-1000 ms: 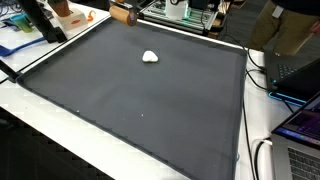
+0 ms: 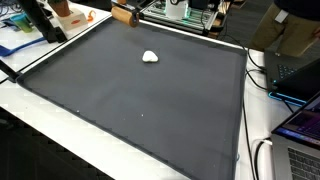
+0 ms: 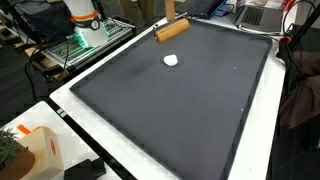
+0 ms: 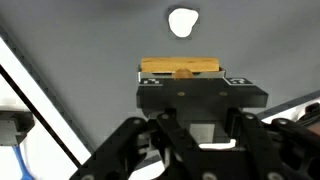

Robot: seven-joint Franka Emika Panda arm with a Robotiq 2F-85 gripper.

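A light-brown wooden block (image 4: pixel 165 65) lies across the front of my gripper in the wrist view. A small rounded brown part (image 4: pixel 182 74) joins it between the dark fingers, and the gripper is shut on this wooden piece. Exterior view 2 shows the block (image 3: pixel 172 31) near the far end of the dark board, with an upright tan part (image 3: pixel 170 10) above it. It shows at the top edge of exterior view 1 as a brown block (image 2: pixel 124 16). Close by, a small white object (image 2: pixel 150 57) rests on the board, apart from the block.
Most of the dark grey board (image 2: pixel 150 105) is bare. Laptops (image 2: pixel 298 150) and cables line one side. A box and a plant pot (image 3: pixel 14 158) stand near the lower left corner of exterior view 2.
The wooden block looks very slightly shifted at the top of exterior view 1. The white object and the board have not moved.
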